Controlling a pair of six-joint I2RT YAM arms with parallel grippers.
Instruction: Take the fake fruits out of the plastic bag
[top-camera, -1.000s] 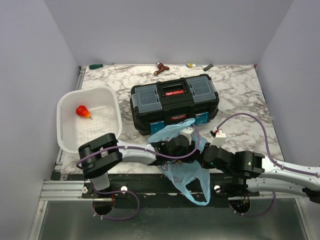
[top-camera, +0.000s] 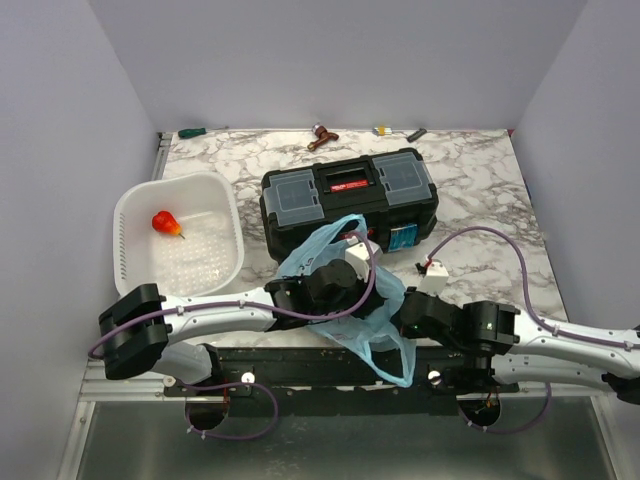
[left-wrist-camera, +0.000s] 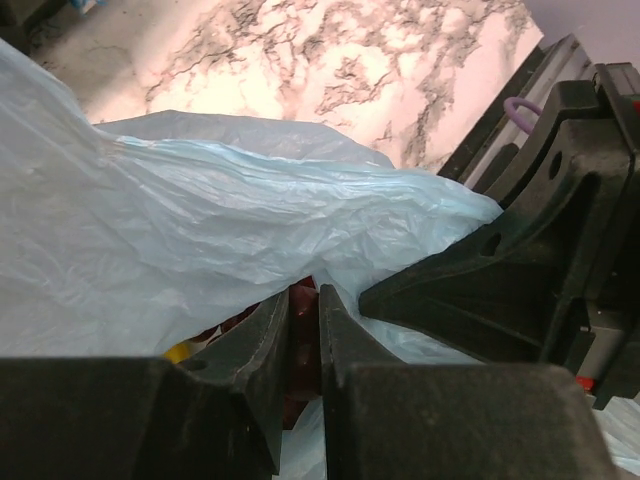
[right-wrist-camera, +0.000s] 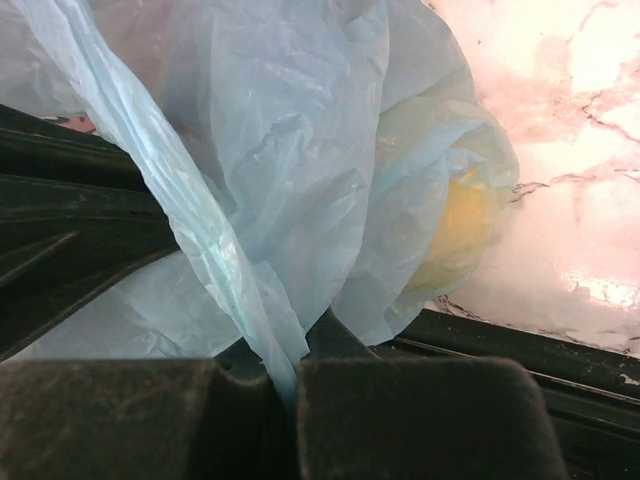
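Observation:
The light blue plastic bag (top-camera: 395, 345) is bunched between my two arms in front of the toolbox. My left gripper reaches in through the bag's mouth, its fingers shut on a dark red fruit (left-wrist-camera: 304, 335), mostly hidden by the fingers. A bit of yellow (left-wrist-camera: 178, 352) shows beside them inside the bag. In the right wrist view, my right gripper is shut on a folded strip of the bag's rim. Through the film there, a yellow fruit (right-wrist-camera: 462, 225) shows low in the bag.
A white bin (top-camera: 125, 235) on the left contains a red pepper (top-camera: 166, 222). The black toolbox (top-camera: 348, 200) stands right behind the bag. Several small tools lie along the back edge. Marble tabletop is clear at the right.
My left arm has drawn back to the left, and the bag's upper part has shifted up and left with it, hiding more of the toolbox front. My right gripper has barely moved.

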